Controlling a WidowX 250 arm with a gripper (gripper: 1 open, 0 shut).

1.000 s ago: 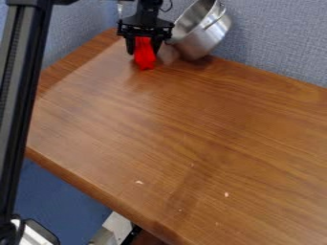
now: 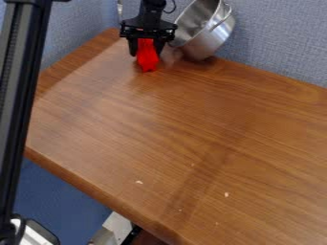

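Note:
My black gripper (image 2: 147,40) is at the back left of the wooden table, shut on a red object (image 2: 147,57) that hangs down below it or stands on the tabletop; whether it touches the table I cannot tell. Right beside it a shiny steel bowl (image 2: 205,34) is tipped on its side at the back of the table, close to or against the grey wall.
The wooden table (image 2: 192,153) is bare across its middle, right and front. A grey padded wall (image 2: 281,38) runs along the back, with another at the left. A black vertical post (image 2: 15,96) stands at the left edge of view.
My gripper and the red object have shifted very slightly to the right. The bowl has also shifted very slightly to the right.

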